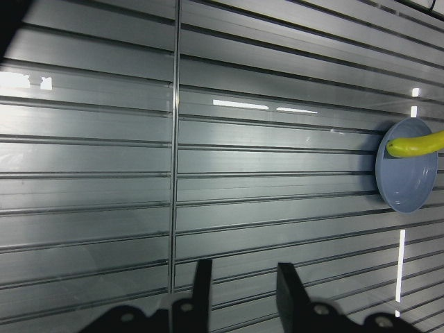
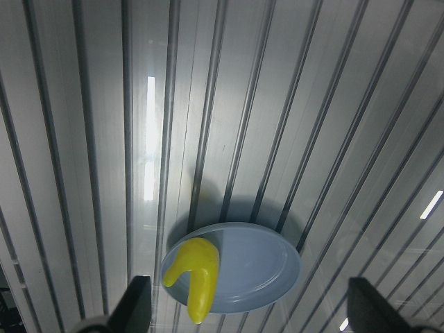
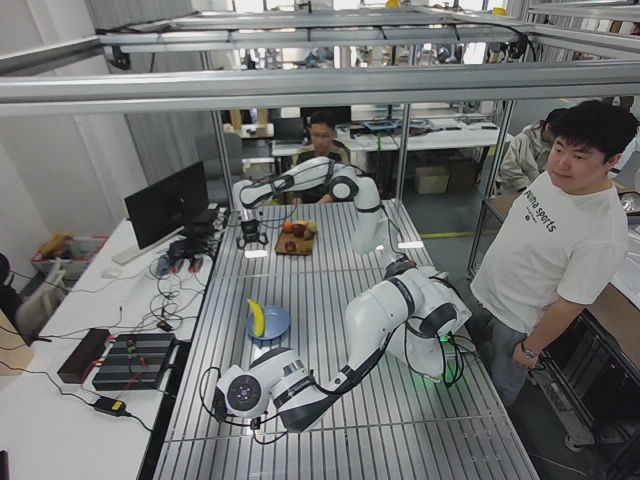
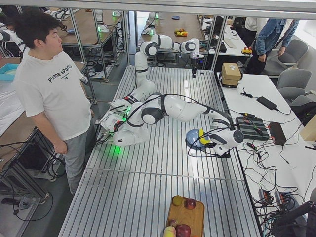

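Note:
A yellow banana (image 2: 198, 277) lies in a blue-grey plate (image 2: 257, 270) on the slatted table (image 1: 104, 208). My left gripper is open above bare slats, with the plate off to the right in its wrist view. The right wrist view has the plate low in the middle, between the fingers of my right gripper, which is open and holds nothing.
A wooden board (image 4: 195, 217) with several fruits sits at the table's far end in the camera left view. A man (image 3: 550, 240) stands beside the table; a side desk with monitor, power units and cables runs along the other side.

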